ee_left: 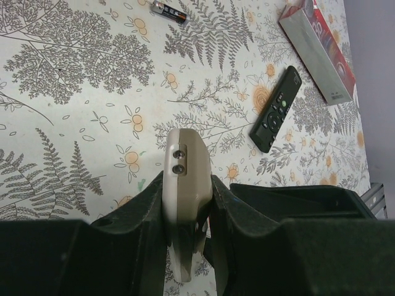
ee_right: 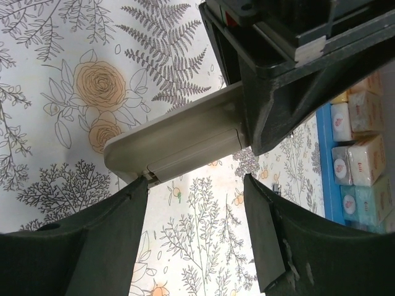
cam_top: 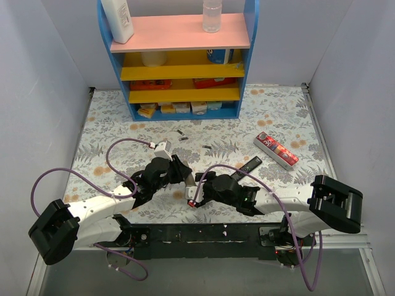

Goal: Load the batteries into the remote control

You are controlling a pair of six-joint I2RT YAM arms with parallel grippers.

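Note:
A grey-beige remote control (ee_left: pixel 187 151) is held up off the table, clamped near one end by my left gripper (cam_top: pixel 184 169). In the right wrist view, a long rectangular panel (ee_right: pixel 197 157) lies along the remote's side, with a small notch near its end. My right gripper is part open close to that side; nothing shows clasped between its fingers. Its left fingertip (ee_right: pixel 141 187) is right by the notch, though contact is unclear. One battery (ee_left: pixel 168 12) lies on the table, and small dark batteries (cam_top: pixel 207 147) show in the top view.
A black remote (ee_left: pixel 276 110) lies on the patterned table to the right. Beyond it is a red and grey box (cam_top: pixel 276 150). A blue shelf unit (cam_top: pixel 179 115) with several packets stands at the back. Open table surrounds the arms at far left.

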